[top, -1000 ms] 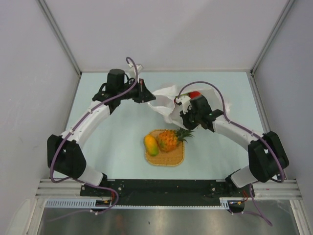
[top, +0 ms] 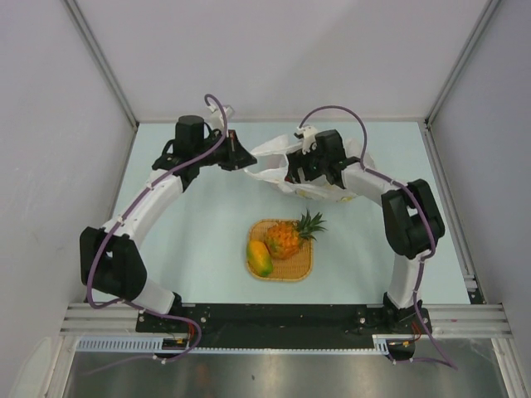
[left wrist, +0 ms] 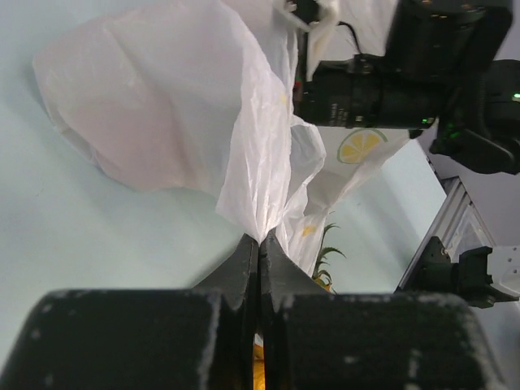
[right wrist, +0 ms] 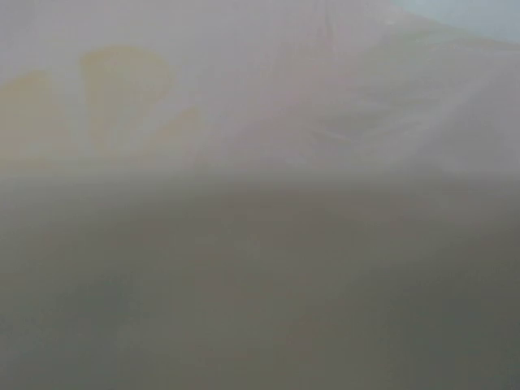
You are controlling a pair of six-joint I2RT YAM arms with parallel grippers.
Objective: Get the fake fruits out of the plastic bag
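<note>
My left gripper is shut on the edge of the white plastic bag, which hangs from its fingertips with an orange-slice print showing on one side. Seen from above, the bag spreads right from that grip, its mouth held up. My right gripper is open and reaches into the bag; blurred, pale plastic fills the right wrist view. Beside its fingertips a small bit of a red fruit shows, the remainder hidden. A pineapple and a yellow-green mango lie in the basket.
The woven basket stands in front of the bag, close to its lower edge. White table is clear to the left of the basket and to its right. The right forearm covers part of the bag.
My right gripper went from the bag's near side into the bag, covering most of the red fruit. The left gripper shifted slightly, keeping the bag. The mango settled a little lower.
</note>
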